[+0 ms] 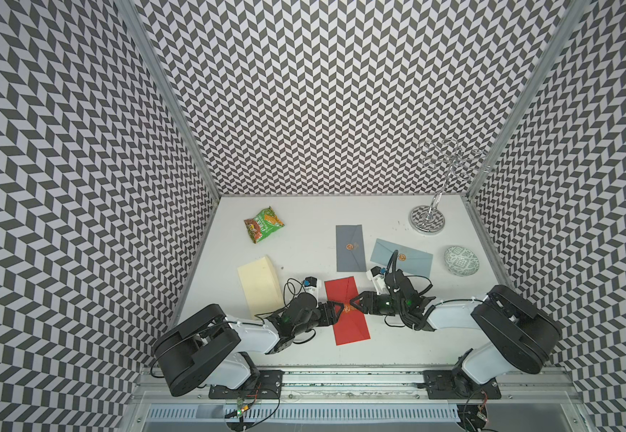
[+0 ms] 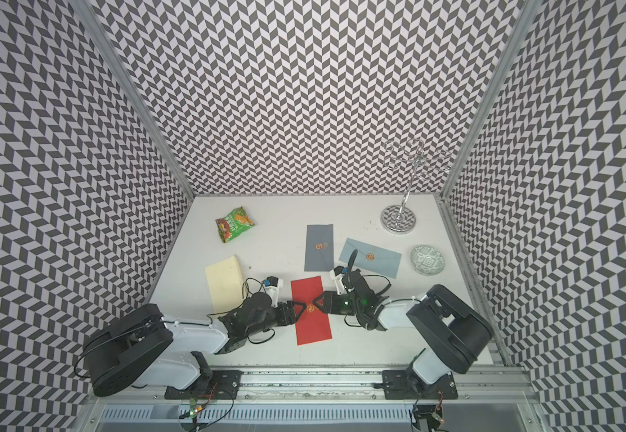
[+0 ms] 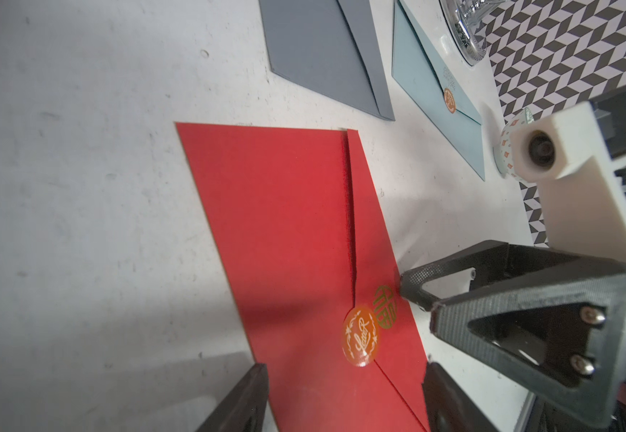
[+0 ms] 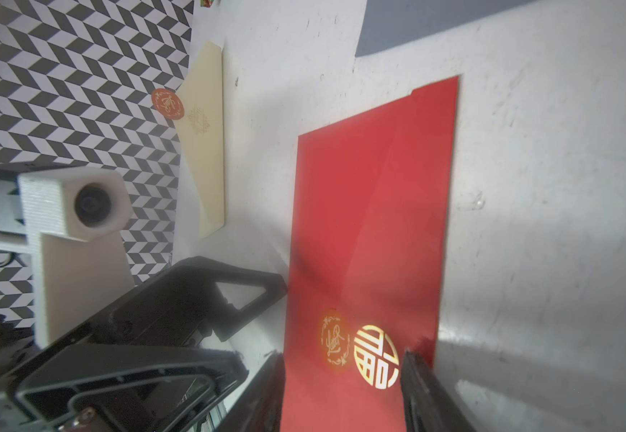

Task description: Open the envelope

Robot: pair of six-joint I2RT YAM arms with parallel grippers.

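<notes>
A red envelope (image 1: 351, 329) lies flat on the table between my two arms, its flap (image 3: 372, 208) folded down along the right side in the left wrist view. A round orange seal (image 3: 360, 336) sits at the flap's tip, beside a gold emblem (image 4: 376, 356). My left gripper is over the envelope from the left, fingers apart, with nothing held between them. From the right, my right gripper stands open above the flap side, its fingers either side of the seal and emblem in its wrist view. Whether any fingertip touches the paper cannot be told.
Behind lie a grey envelope (image 1: 350, 257) and a light blue one (image 1: 415, 257). A cream envelope (image 1: 256, 280) is at left, with a green snack bag (image 1: 263, 224) beyond it. A patterned oval object (image 1: 461, 260) and a metal stand (image 1: 427, 219) occupy the right.
</notes>
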